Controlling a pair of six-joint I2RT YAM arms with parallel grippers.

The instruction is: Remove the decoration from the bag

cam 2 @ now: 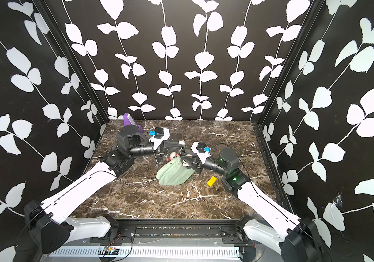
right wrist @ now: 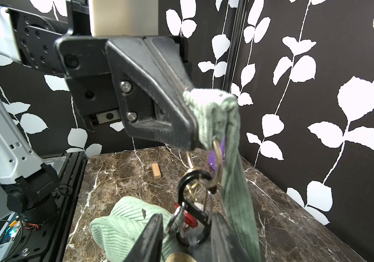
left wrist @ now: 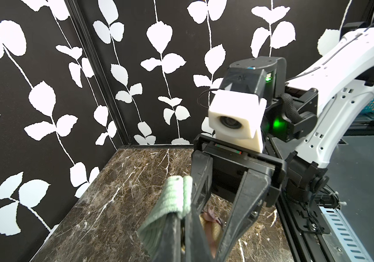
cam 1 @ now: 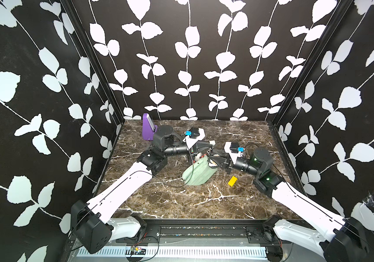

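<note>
The green fabric bag (cam 1: 200, 172) hangs in the air above the marble table at centre, its strap (right wrist: 239, 192) hanging from my left gripper, which is shut on the strap's folded top. In the right wrist view a brass hook (right wrist: 217, 161) hangs at that strap, linked to a black carabiner (right wrist: 182, 192) with rings and a red piece (right wrist: 190, 218) below. My right gripper is open around the lower part of this cluster, facing my left gripper. Whether it touches the metal pieces I cannot tell.
A yellow block (cam 1: 232, 181) lies right of the bag. A purple stand (cam 1: 148, 128) is at the back left. The table's back and front middle are mostly clear.
</note>
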